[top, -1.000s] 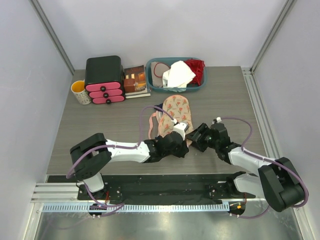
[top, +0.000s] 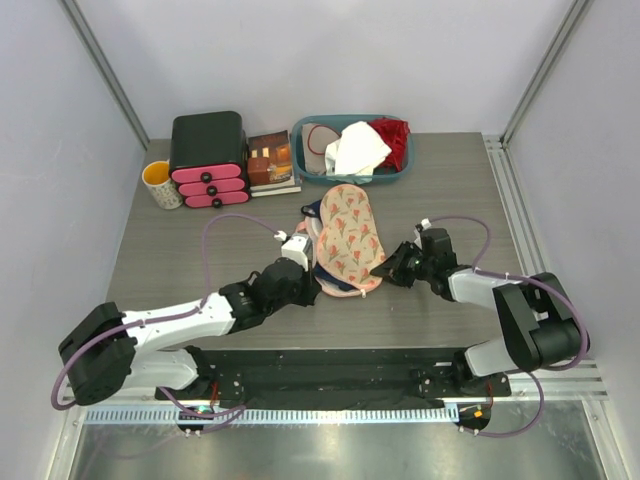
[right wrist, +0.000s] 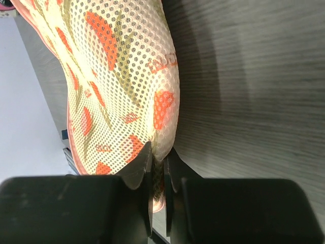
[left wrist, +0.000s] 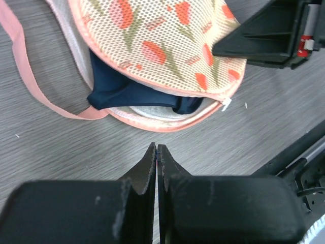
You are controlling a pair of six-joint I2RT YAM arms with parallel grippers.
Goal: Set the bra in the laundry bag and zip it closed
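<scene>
The floral mesh laundry bag (top: 348,235) lies flat on the table with its near edge gaping. Inside that gap, navy bra fabric (left wrist: 129,94) shows under the top mesh, and a pink strap loops out at the left. More navy cloth (top: 311,211) pokes out at the bag's far left. A small white tab (left wrist: 226,103) sits at the rim's right end. My left gripper is shut just short of the near rim, with nothing visible between its fingertips. At the bag's right edge, my right gripper is shut on a pinched fold of the mesh.
Behind the bag stands a teal basket (top: 303,165) holding cloths. Books (top: 272,163), a black and pink drawer box (top: 208,150) and a cup (top: 160,183) line the back left. Bare table lies left and right of the bag.
My left gripper has moved left, away from the right gripper, uncovering the bag's near opening. The right gripper has shifted slightly left and farther back; the bag's near part looks wider spread.
</scene>
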